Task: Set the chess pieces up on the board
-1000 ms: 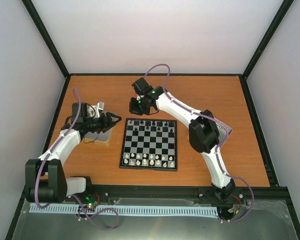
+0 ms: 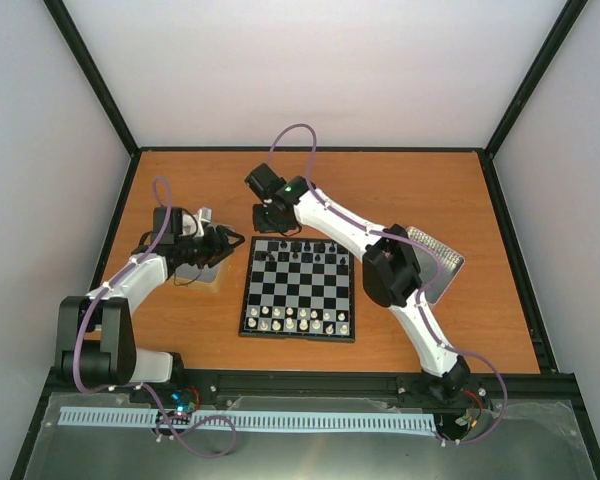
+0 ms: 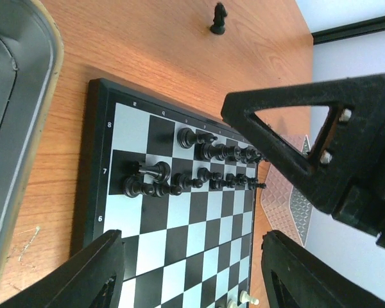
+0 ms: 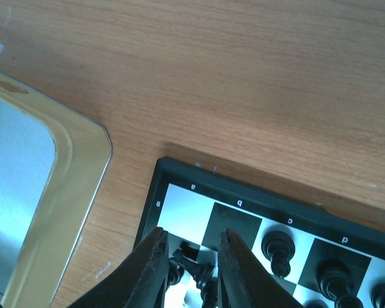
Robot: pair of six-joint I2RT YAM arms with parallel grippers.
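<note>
The chessboard (image 2: 298, 290) has white pieces (image 2: 290, 323) in rows along its near side and black pieces along its far side. In the left wrist view, some black pieces (image 3: 157, 172) lie crowded near one corner; a lone black piece (image 3: 218, 19) stands on the wood beyond the board. My left gripper hovers left of the board, fingers apart. My right gripper is over the far-left corner of the board, above a tilted black piece (image 4: 199, 269), fingers part open; whether anything is between them is unclear.
A tray (image 4: 70, 179) sits left of the board, beneath my left gripper. A perforated metal tray (image 2: 440, 255) lies at the right behind the right arm. The table's back (image 2: 380, 175) is mostly clear.
My right gripper has moved leftward along the board's far edge toward the corner. My left gripper has moved slightly rightward.
</note>
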